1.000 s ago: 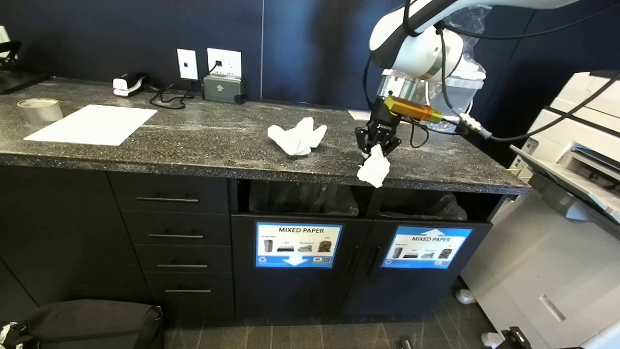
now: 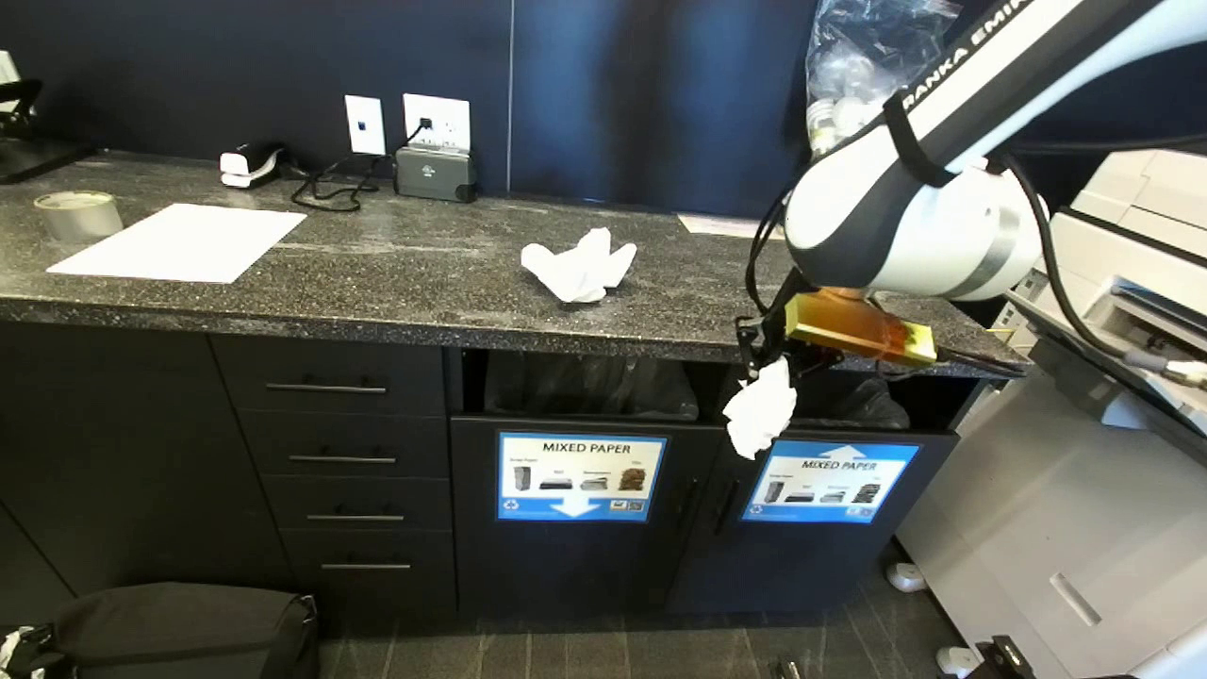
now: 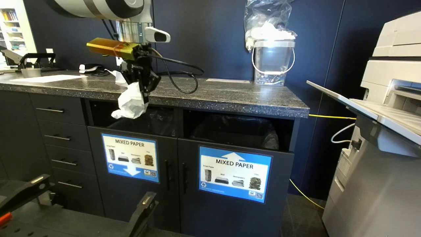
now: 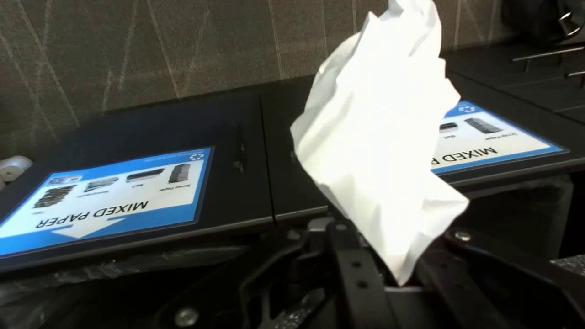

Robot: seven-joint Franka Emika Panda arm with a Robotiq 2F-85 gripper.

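A crumpled white paper [image 4: 378, 126] hangs from my gripper [image 2: 778, 360], which is shut on it. In the wrist view the paper covers much of the scene, and its lower tip sits between the dark fingers. From exterior view 1, the held paper [image 2: 760, 409] appears in front of the cabinet, at the left part of the right bin opening. Another crumpled white paper [image 2: 579, 267] lies on the counter [image 2: 453, 260] to the left. Under the counter are a left bin [image 2: 588, 387] and a right bin [image 3: 236, 132], both with plastic liners.
On the counter's left are a flat white sheet [image 2: 181, 242] and a tape roll [image 2: 79, 216]. A clear bucket [image 3: 272, 63] stands at the back right. Close to the counter's right end is a printer [image 2: 1120, 373]. Both cabinet doors carry mixed-paper signs [image 3: 235, 173].
My gripper, with the paper still in it, has come down and toward the right, from above the counter to in front of its edge. The paper on the counter has stayed put.
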